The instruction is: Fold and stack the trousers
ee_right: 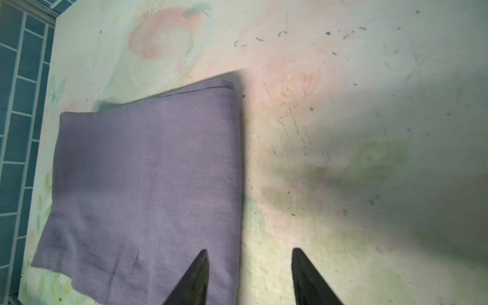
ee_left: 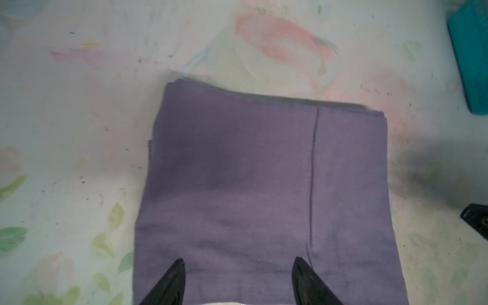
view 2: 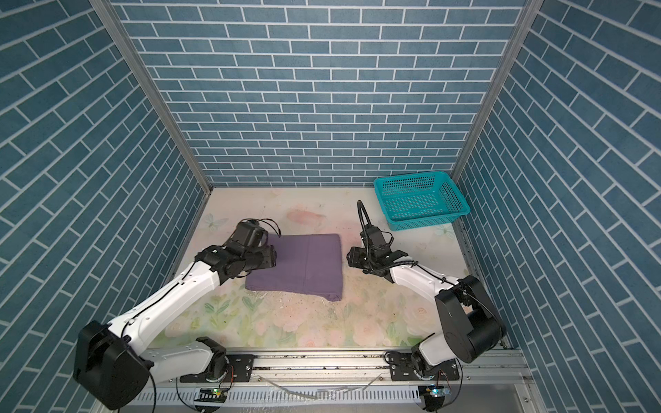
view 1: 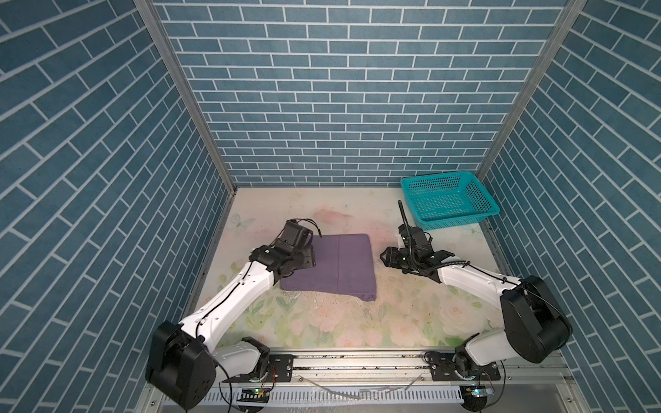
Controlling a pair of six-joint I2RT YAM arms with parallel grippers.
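The folded purple trousers (view 1: 354, 265) lie flat as a rough rectangle in the middle of the table, with a seam line down them and a ruffled near corner. My left gripper hangs above the cloth, its fingers apart and empty, hiding the cloth's left part in both top views. My right gripper is just right of the trousers' right edge, raised over the table, also open with nothing between its fingers.
A teal mesh basket (view 1: 451, 204) stands at the back right. The table (view 2: 310, 323) is bare around the trousers. Tiled walls enclose it at the back and both sides.
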